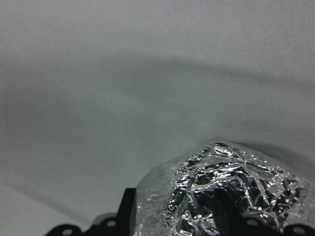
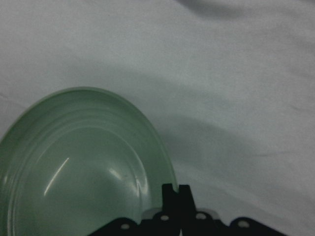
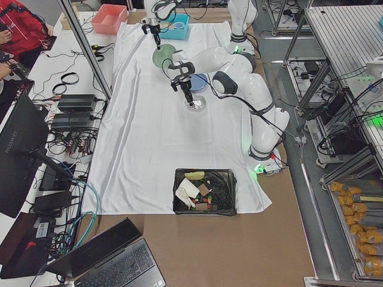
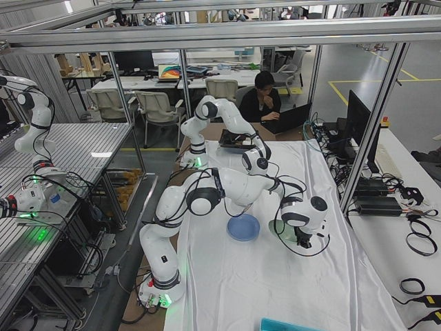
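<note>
A crumpled foil item (image 1: 236, 182) lies on the white cloth. My left gripper (image 3: 190, 101) is low over it, fingers apart; in the left wrist view they reach across its near side. A green plate (image 2: 83, 162) lies under my right gripper, whose fingers are shut at the plate's right rim, with the rim held between them. A blue plate (image 4: 242, 227) lies near the foil, partly hidden by the left arm in the camera left view.
A blue bin (image 3: 178, 34) is at the far end of the cloth. A black bin (image 3: 221, 191) with mixed items is at the near end. The cloth between the foil and black bin is clear. A laptop (image 3: 119, 266) sits at the bottom edge.
</note>
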